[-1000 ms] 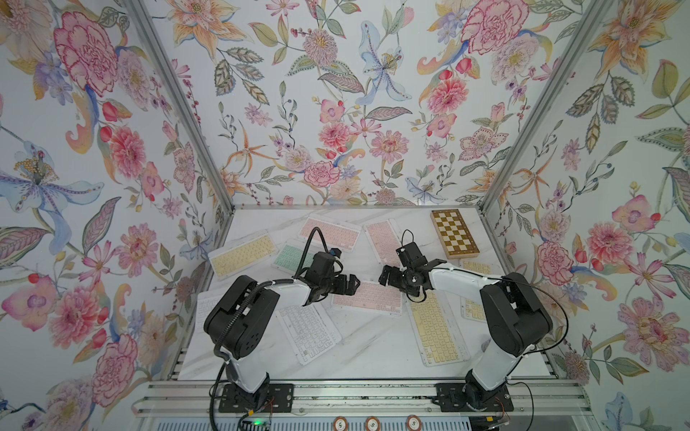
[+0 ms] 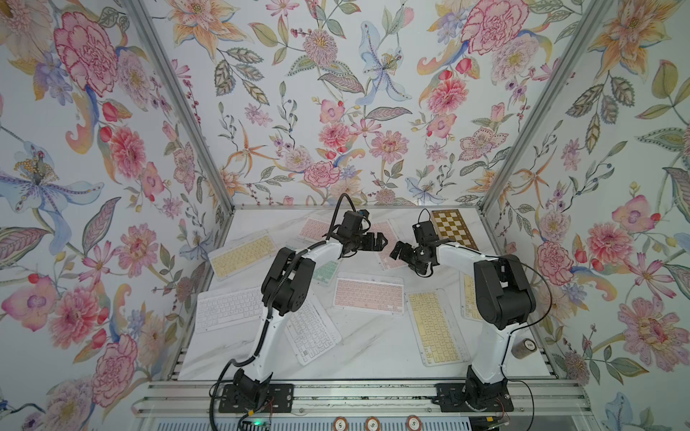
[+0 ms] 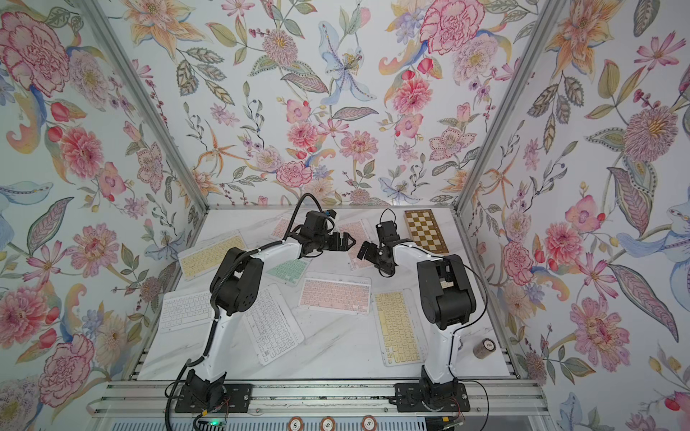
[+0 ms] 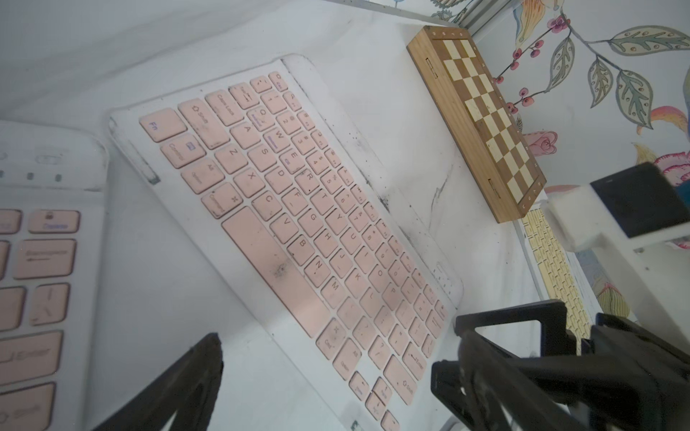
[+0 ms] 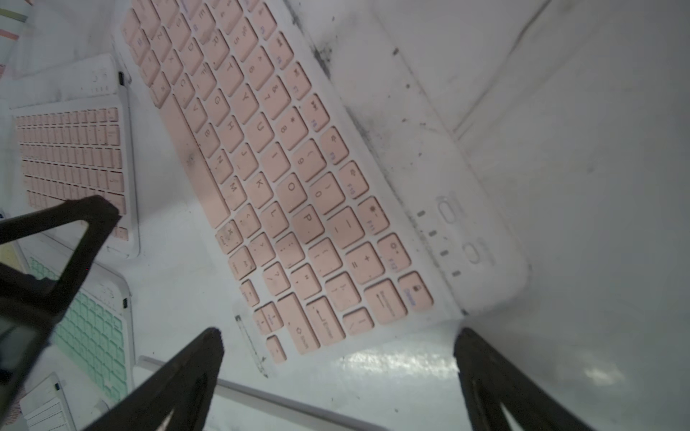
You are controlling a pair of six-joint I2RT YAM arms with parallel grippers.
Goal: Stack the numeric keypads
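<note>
A slanted pink keypad (image 2: 386, 231) lies flat at the back middle of the table. My left gripper (image 2: 379, 242) is over it from the left, its fingers wide apart with nothing between them; in the left wrist view the pink keypad (image 4: 309, 208) runs diagonally below. From the right, my right gripper (image 2: 396, 251) also stands open above that keypad's near end, seen as the pink keypad (image 5: 287, 186) in the right wrist view. Another pink keypad (image 2: 368, 295) lies crosswise nearer the front. A third pink keypad (image 2: 312, 228) is partly hidden behind the left arm.
Around them lie a green keypad (image 2: 325, 271), white keypads (image 2: 312, 330) (image 2: 228, 307) and yellow keypads (image 2: 435, 327) (image 2: 243, 255). A wooden checkered box (image 2: 451, 226) stands at the back right, a small can (image 2: 524, 347) at the front right. Bare table shows at front centre.
Both arms have moved toward the back, from over the front pink keypad to over the slanted one. The left gripper has also shifted right. The keypads lie where they were.
</note>
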